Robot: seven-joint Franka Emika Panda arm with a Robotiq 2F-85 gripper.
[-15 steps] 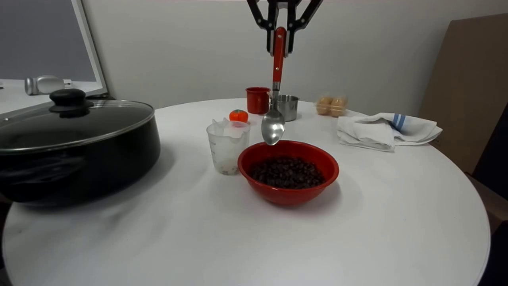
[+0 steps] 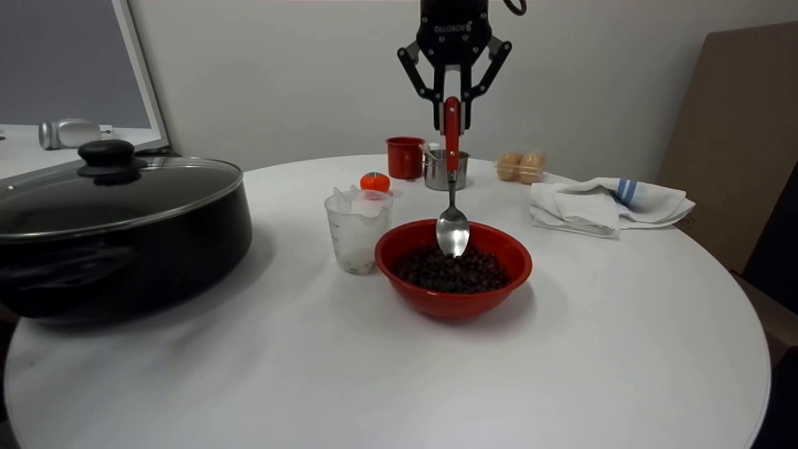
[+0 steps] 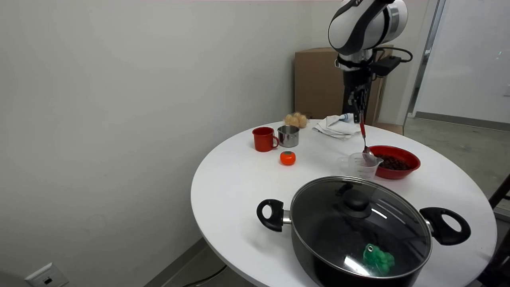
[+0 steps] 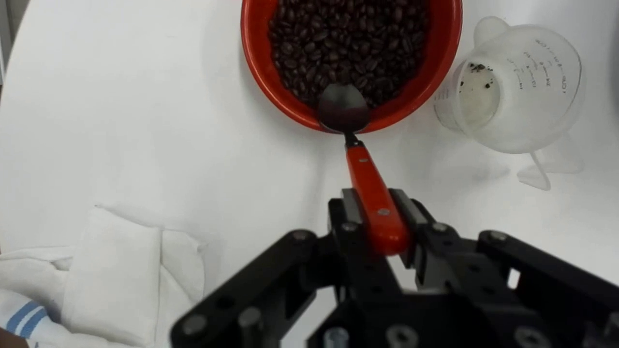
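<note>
My gripper (image 2: pixel 452 120) is shut on the red handle of a spoon (image 2: pixel 452 232), which hangs bowl-down. The spoon's metal end reaches the back part of a red bowl (image 2: pixel 456 305) that holds dark coffee beans (image 2: pixel 452 273). In the wrist view the spoon (image 4: pixel 371 191) lies across the bowl's near rim (image 4: pixel 272 95), its tip over the edge of the beans (image 4: pixel 348 46); whether it touches them I cannot tell. Beside the bowl stands a clear measuring cup (image 2: pixel 359 232) with a few dark bits at its bottom.
A large black lidded pot (image 3: pixel 358 229) fills the table's left side in exterior view 1. Farther back are a red mug (image 2: pixel 404 158), a metal cup (image 2: pixel 456 172), a tomato-like red item (image 2: pixel 374 182), eggs (image 2: pixel 521 166) and a white towel (image 2: pixel 591 206). The front of the table is clear.
The gripper and spoon have come down and slightly right in exterior view 1. The spoon's end has gone from above the bowl's back rim to inside the bowl's outline.
</note>
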